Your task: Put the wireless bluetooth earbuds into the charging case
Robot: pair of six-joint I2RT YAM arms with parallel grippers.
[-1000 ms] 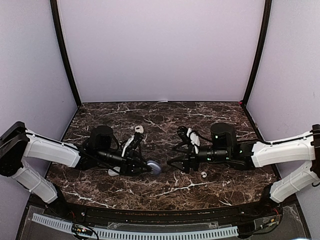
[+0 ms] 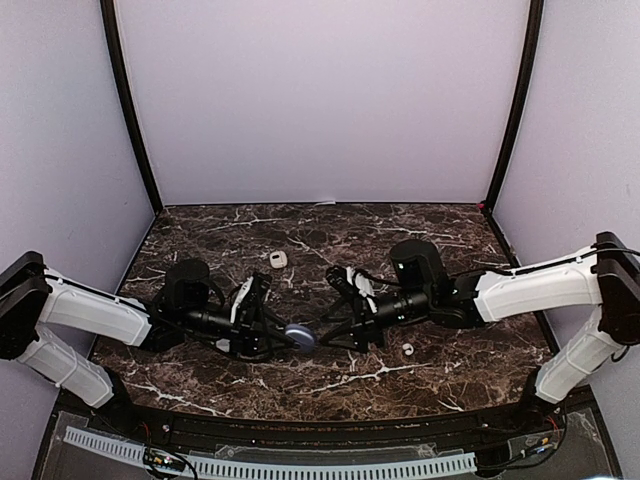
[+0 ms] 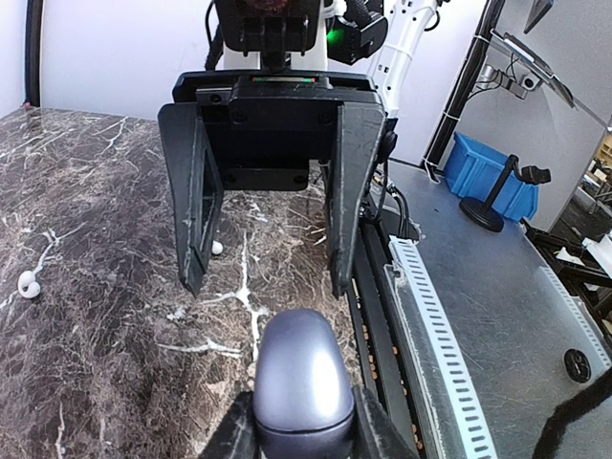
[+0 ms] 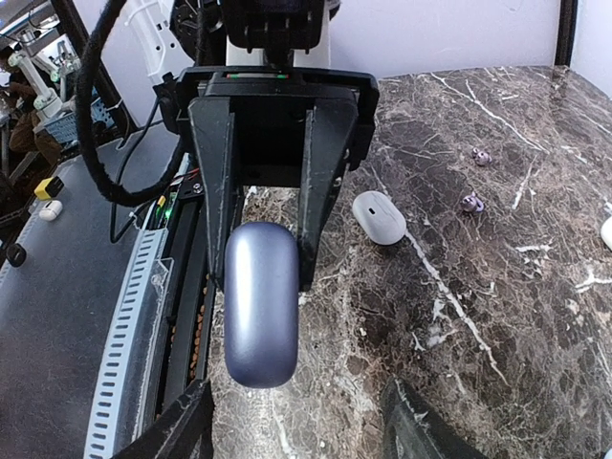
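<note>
A glossy purple-blue charging case (image 2: 300, 336) is held above the table, with my left gripper (image 2: 284, 337) shut on it. In the left wrist view the case (image 3: 304, 378) looks closed, no lid gap showing. Facing it from the right, my right gripper (image 2: 326, 332) stands open and empty, a small gap short of the case. The right wrist view shows the case (image 4: 261, 306) ahead of the right gripper's spread fingers (image 4: 411, 426). Two small purple earbuds (image 4: 481, 156) (image 4: 470, 203) lie apart on the marbled table.
A white rounded case (image 4: 380, 218) lies on the table beyond the left gripper. Another white item (image 2: 278, 259) sits farther back. Small white earbuds (image 3: 29, 284) (image 3: 217, 248) rest on the right side of the table. The table's back area is mostly clear.
My right gripper has moved left, closer to the case. The left gripper, with the case in it, has shifted slightly left.
</note>
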